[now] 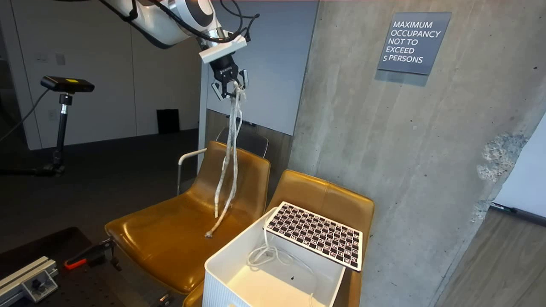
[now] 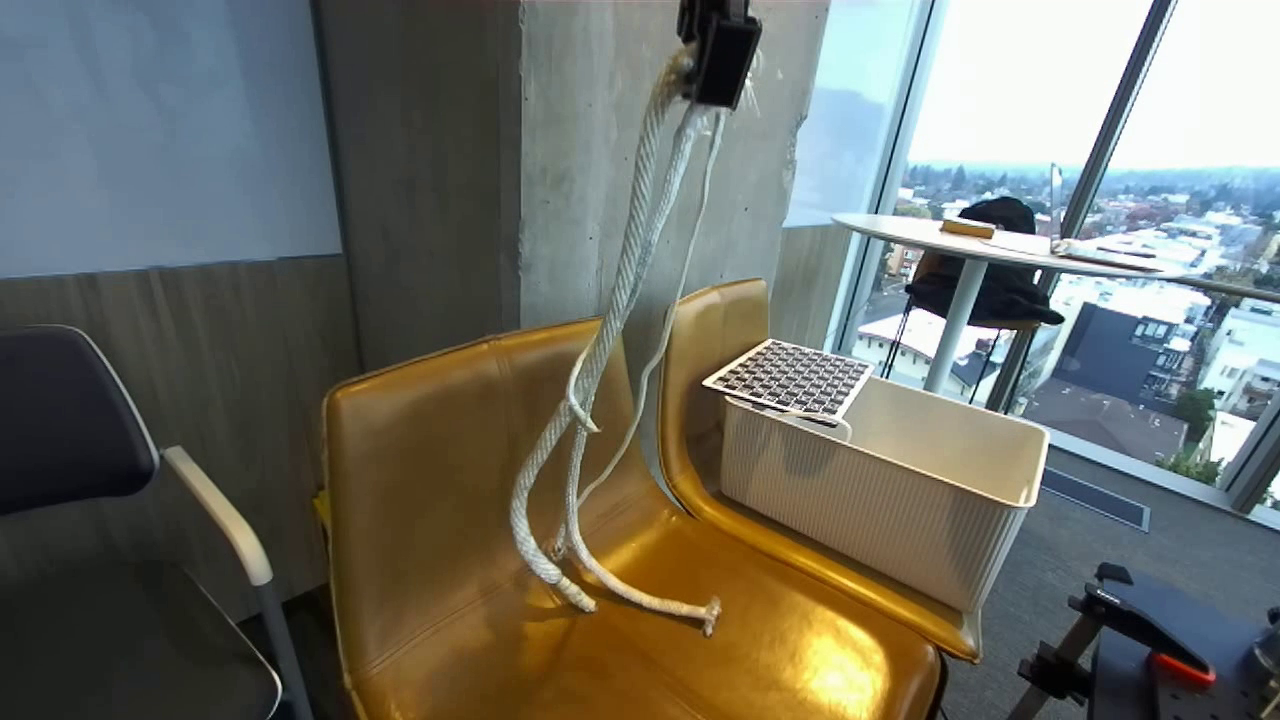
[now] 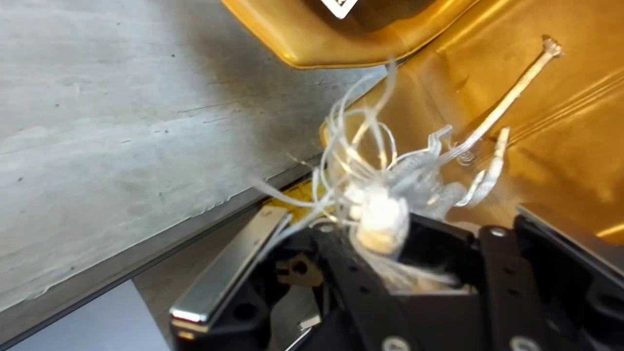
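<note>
A bundle of white rope point(image 1: 233, 148) hangs from my gripper point(image 1: 230, 85) above the left tan chair point(image 1: 158, 227). In the wrist view, a frayed, bright rope end point(image 3: 380, 219) sits in the middle of my gripper, with loose strands fanning out over it. The fingers are closed and pinch the rope. Exterior view 2 shows the rope point(image 2: 624, 276) running down from the black gripper point(image 2: 723, 60), its lower ends on the chair seat.
On the right chair stands a white ribbed bin point(image 2: 876, 492) with white cable point(image 1: 268, 253) inside. A checkered board point(image 1: 317, 235) lies across the bin's rear end. Concrete point(image 1: 409, 153) rises behind. A camera stand point(image 1: 62, 123) is at the left.
</note>
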